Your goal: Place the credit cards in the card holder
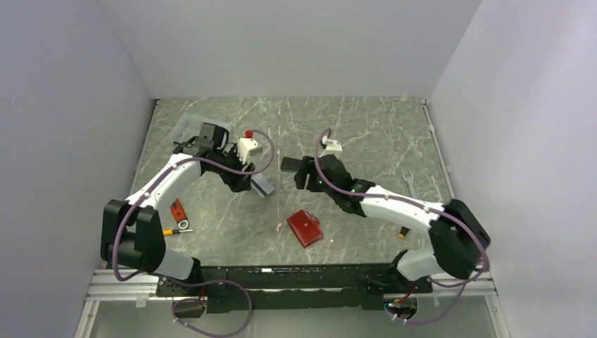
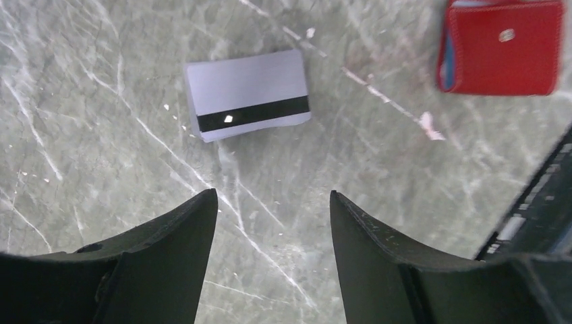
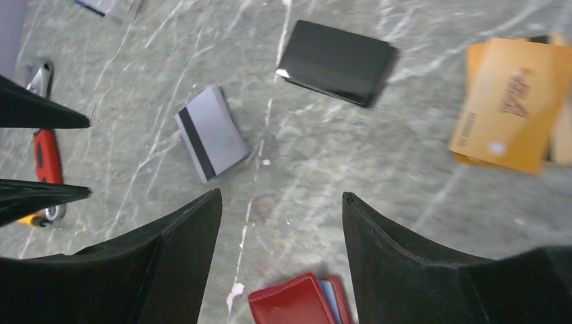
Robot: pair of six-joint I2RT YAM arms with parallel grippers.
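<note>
A white card with a black stripe (image 1: 262, 186) (image 2: 249, 91) lies on the table beside my open left gripper (image 1: 241, 182), whose fingertips show below it in the left wrist view. The red card holder (image 1: 304, 227) (image 2: 503, 50) (image 3: 291, 301) lies nearer the front, with something blue inside. My open right gripper (image 1: 305, 182) hangs over the middle; in the right wrist view, yellow cards (image 3: 509, 101) lie to the right, hidden in the top view. A black flat rectangle (image 1: 288, 164) (image 3: 335, 61) lies behind the white card.
A clear plastic box (image 1: 185, 129) is at back left, a red-handled tool (image 1: 179, 211) and orange-handled tool (image 1: 169, 232) at left, a wrench (image 1: 409, 183) at right. The back middle is free.
</note>
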